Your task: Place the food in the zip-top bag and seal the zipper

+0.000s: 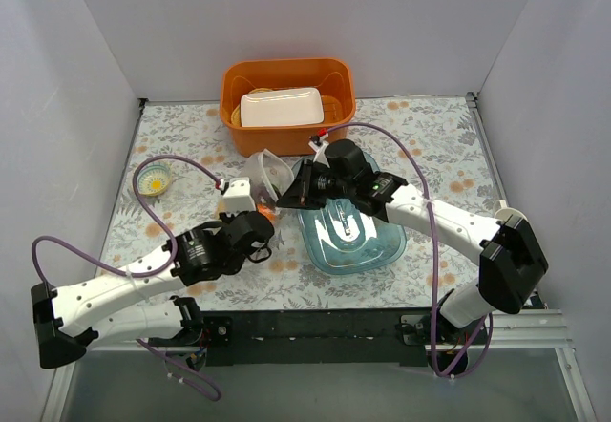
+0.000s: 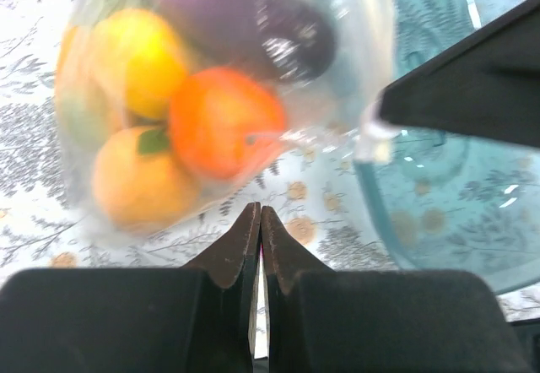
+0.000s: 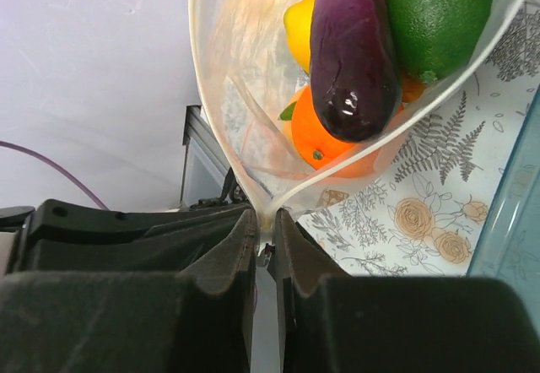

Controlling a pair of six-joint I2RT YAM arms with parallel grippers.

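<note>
The clear zip bag (image 1: 271,170) stands with its mouth open. Inside it are an eggplant (image 3: 348,61), an orange (image 3: 314,128), a green avocado-like item (image 3: 440,18) and yellow fruit (image 2: 142,61). My right gripper is shut on the near corner of the bag's rim, where the two edges meet. My left gripper is shut with nothing between its fingers; in its view the bag lies beyond and to the left of the tips, outside them. The top view hides both sets of fingertips partly behind the arms.
A teal lidded container (image 1: 351,241) lies under the right arm. Behind the bag stands an orange bin (image 1: 286,139) with a white box (image 1: 282,107) in it. A patterned bowl (image 1: 154,179) sits at the left. Open cloth shows at the right rear.
</note>
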